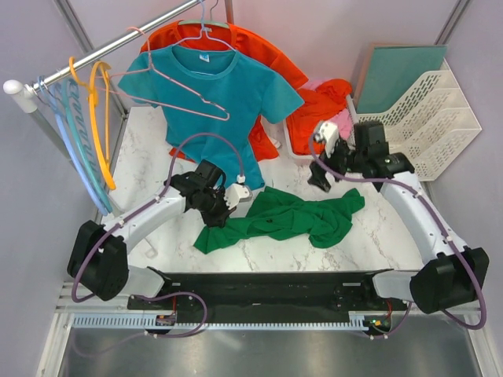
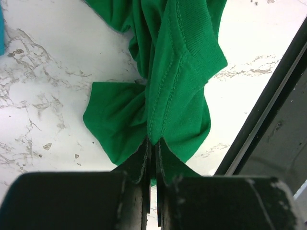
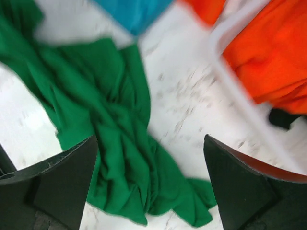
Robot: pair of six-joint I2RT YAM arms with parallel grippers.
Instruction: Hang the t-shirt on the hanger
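Note:
A green T-shirt lies crumpled lengthwise on the white marble table. My left gripper is shut on its gathered fabric at the left end of the shirt. My right gripper is raised above the table by the white bin, blurred and open with nothing between its fingers; the green cloth lies below it in the right wrist view. At the left, a rail carries several empty hangers in yellow, blue and pink, and a hanging teal T-shirt with an orange one behind it.
A white bin of orange clothes stands at the back, beside white stacked baskets and a teal board. The hanging shirts reach down near the left gripper. The table's dark front edge is close to the cloth.

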